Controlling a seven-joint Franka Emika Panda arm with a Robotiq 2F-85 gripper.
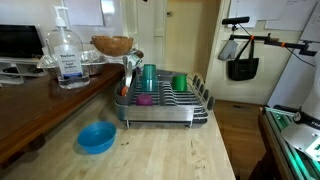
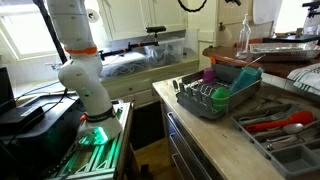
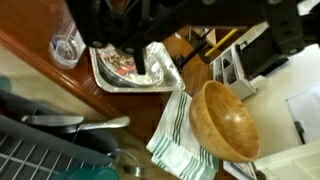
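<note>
High above the counter, my gripper shows only as dark parts along the top of the wrist view, its fingers open with nothing seen between them. A brown wooden bowl (image 3: pixel 225 120) lies below it to the right, beside a green-striped white cloth (image 3: pixel 180 135). In exterior view 1 the wooden bowl (image 1: pixel 113 46) appears above the rear left of the dish rack (image 1: pixel 160 113). The rack holds green cups (image 1: pixel 180 82) and a purple item (image 1: pixel 145 100). A blue bowl (image 1: pixel 97 138) rests on the counter at front left.
On the raised wooden shelf stand a clear pump bottle (image 1: pixel 69 55) and a foil tray (image 3: pixel 130 75). A grey utensil tray (image 2: pixel 290 155) holds red-handled pieces and spoons. The pale counter (image 1: pixel 150 155) is bare in front of the rack.
</note>
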